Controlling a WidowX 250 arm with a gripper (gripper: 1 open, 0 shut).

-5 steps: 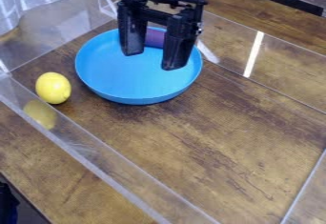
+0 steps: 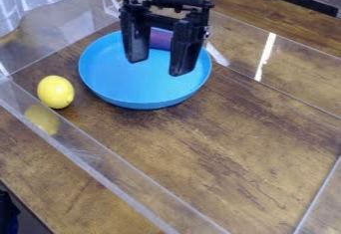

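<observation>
My black gripper hangs over a blue bowl in the upper middle of the camera view, its two fingers standing apart, open, with nothing seen held between them. Partly hidden behind it, a purple object lies at the back of the bowl. A yellow oval object lies on the wooden surface to the left of the bowl, apart from it.
The wooden table is clear to the right and in front of the bowl. Transparent walls or panels run along the lower left and right. A pale surface shows at the top left corner.
My gripper has shifted very slightly over the bowl. The bowl and the yellow object have stayed where they were.
</observation>
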